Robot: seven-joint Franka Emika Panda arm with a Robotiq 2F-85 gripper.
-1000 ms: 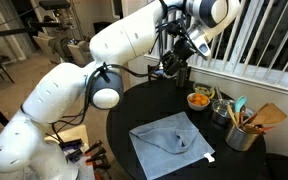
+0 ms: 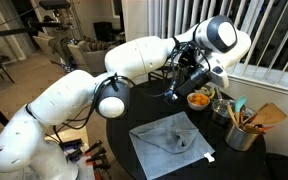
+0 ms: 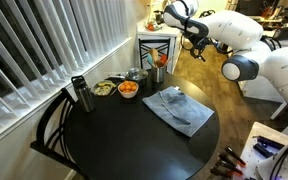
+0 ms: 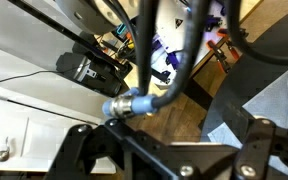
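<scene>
A grey-blue cloth [image 2: 164, 155] lies spread on the black round table, with a darker grey folded or bunched part [image 2: 184, 138] on top near its right side. The same cloth [image 3: 191, 122] shows in exterior view 2, flat near the table's right side. My gripper [image 2: 174, 90] hangs in the air above and behind the cloth, apart from it, open with nothing seen between its fingers. In the wrist view the fingertips are hard to make out; dark gripper parts fill the bottom, and part of the cloth [image 4: 279, 102] shows at right.
A bowl of orange things [image 2: 198, 100], a pot [image 2: 221, 110] and a metal container of utensils [image 2: 241, 136] stand along the table's back right. A dark cylinder [image 3: 81, 93] stands farther left. Much of the black table [image 3: 124, 135] is bare.
The arm has come down in exterior view 1, bringing the gripper lower and slightly right, nearer the table. The cloth and the containers have stayed in place.
</scene>
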